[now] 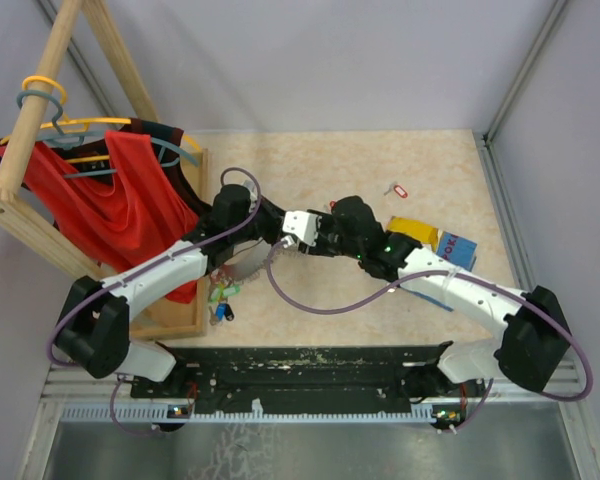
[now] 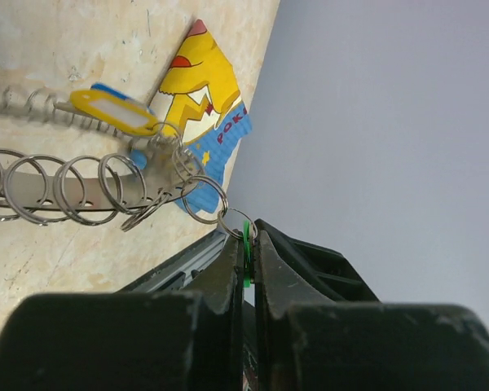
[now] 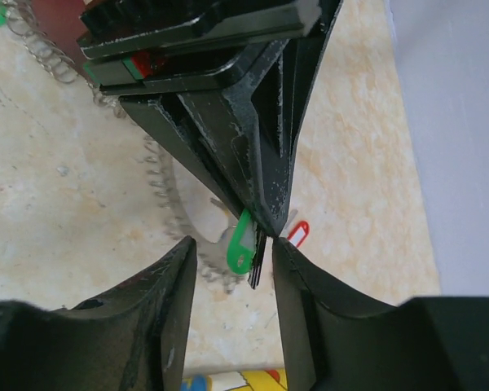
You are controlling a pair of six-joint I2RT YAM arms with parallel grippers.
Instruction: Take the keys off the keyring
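Note:
My left gripper is shut on a green-headed key (image 3: 241, 248) and holds it upright. Wire rings (image 2: 204, 195) hang from it in the left wrist view, one with a yellow tag (image 2: 114, 110). My right gripper has closed in from the right in the top view. In the right wrist view its fingers stand apart on either side of the green key head, just below the left gripper's tips. Whether it touches the key I cannot tell. The two grippers hide much of the key from above.
A wooden rack (image 1: 30, 130) with red cloth fills the left. A yellow-and-blue Pokémon package (image 1: 450, 255) lies right of the grippers. A small red tag (image 1: 400, 191) lies at the back right. Loose small items (image 1: 222, 300) lie near the rack's foot.

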